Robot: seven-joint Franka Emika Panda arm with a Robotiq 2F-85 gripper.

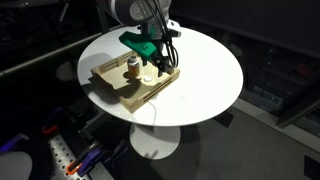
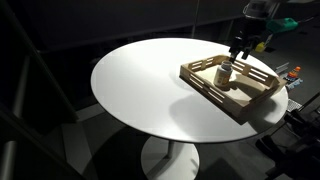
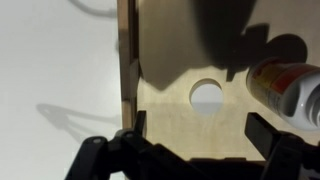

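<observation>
A pill bottle [image 3: 285, 90] with an orange-brown label stands in a shallow wooden tray; it also shows as the bottle [image 1: 133, 66] in exterior view 1. A small round white disc [image 3: 206, 97], perhaps the lid, lies flat on the tray floor beside it. My gripper is open above the tray, its fingers [image 3: 262, 134] spread wide with nothing between them. In the wrist view the disc sits ahead of the gap and the bottle is off to the right. In exterior view 2 the bottle [image 2: 222, 75] stands upright.
The wooden tray [image 2: 208, 92] has raised slatted walls, one edge running close to my left finger. Around it the round white table [image 2: 140, 80] is bare on the side away from the arm.
</observation>
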